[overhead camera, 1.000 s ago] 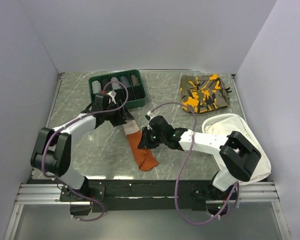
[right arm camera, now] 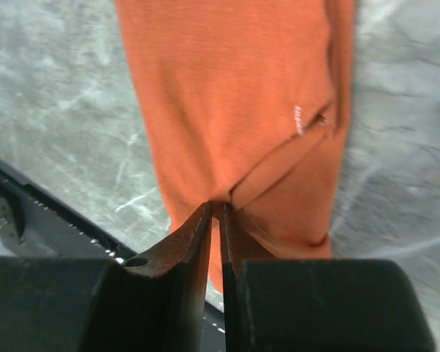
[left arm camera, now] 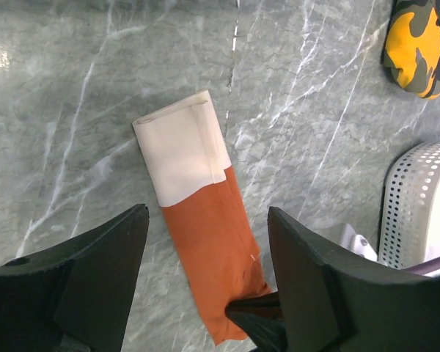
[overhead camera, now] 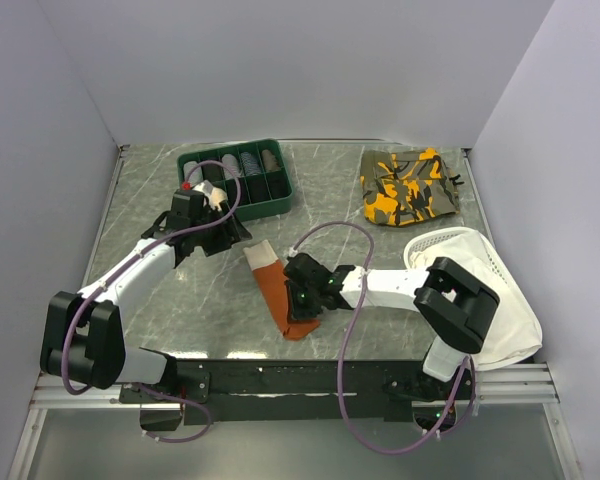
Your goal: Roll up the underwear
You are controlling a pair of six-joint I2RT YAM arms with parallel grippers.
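The underwear lies folded into a narrow strip on the marble-patterned table, with a white band (left arm camera: pixel 183 150) at its far end and an orange body (left arm camera: pixel 214 253). My left gripper (overhead camera: pixel 242 238) stands open, just left of the white band, with nothing held. In the left wrist view its two dark fingers (left arm camera: pixel 106 271) are wide apart, with the strip visible between them. Over the near orange end is my right gripper, its fingertips close together and pinching a fold of orange cloth (right arm camera: pixel 271 172). The exact grip at the tips is partly hidden.
Behind the left gripper sits a green divided box (overhead camera: pixel 271 205) with rolled items inside. A camouflage cloth bundle (overhead camera: pixel 410 188) rests at the back right, and a white basket (overhead camera: pixel 450 236) holding white cloth stands at right. Left of the strip the table is clear.
My left gripper has pulled away from the white band toward the left. The right gripper has come down onto the near orange end, which has bunched and shifted slightly.
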